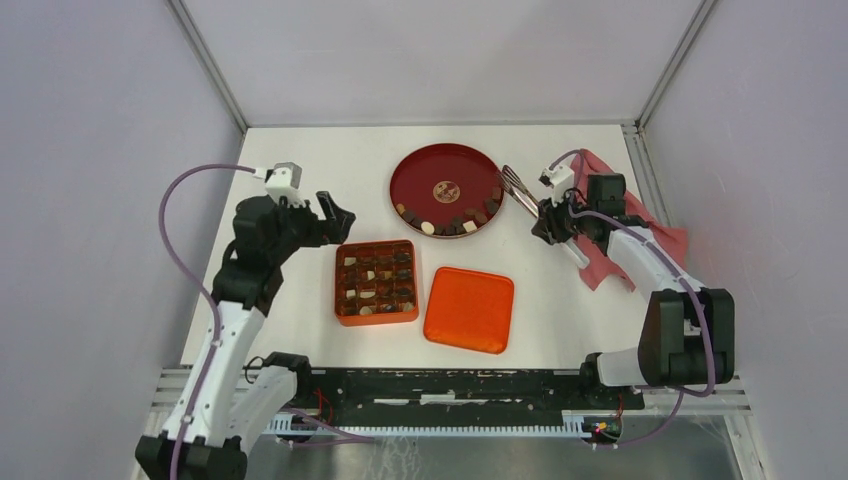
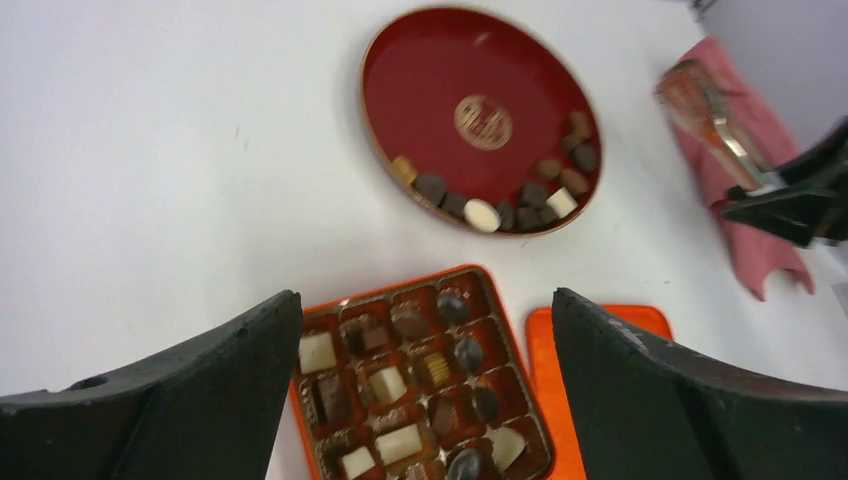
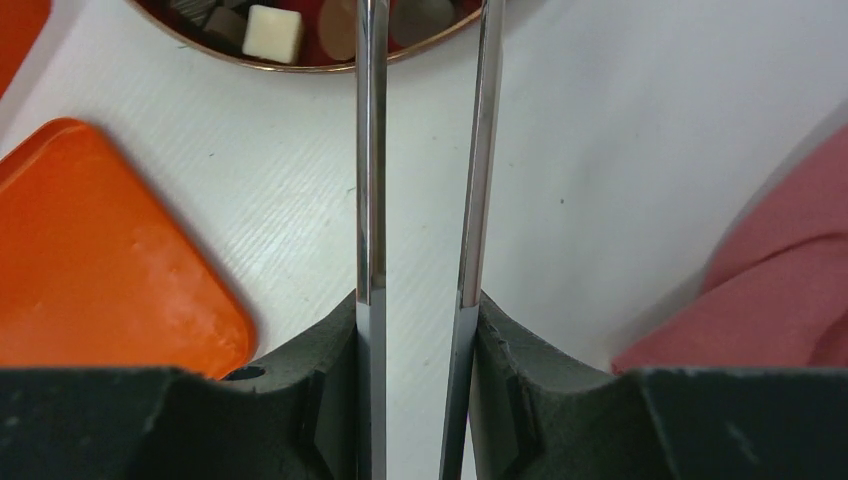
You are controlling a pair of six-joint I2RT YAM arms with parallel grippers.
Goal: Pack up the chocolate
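An orange box (image 1: pixel 377 320) with a divided insert stands left of centre, chocolates in its cells. Behind it, the round dark red plate (image 1: pixel 425 178) carries several chocolates along its front edge; a white chocolate (image 2: pixel 562 203) is among them. My left gripper (image 1: pixel 342 218) is open and empty, up above the box's back left side. Silver tongs (image 1: pixel 522 190) are clasped in my right gripper (image 1: pixel 546 224), right of the plate. In the right wrist view the tongs' two arms stand between the fingers, their tips out of frame, so I cannot tell whether they hold anything.
The orange lid (image 1: pixel 468 311) lies flat to the right of the box. A pink cloth (image 1: pixel 603 264) is bunched by the right edge, partly under the right arm. The table (image 1: pixel 320 150) is bare at the back left.
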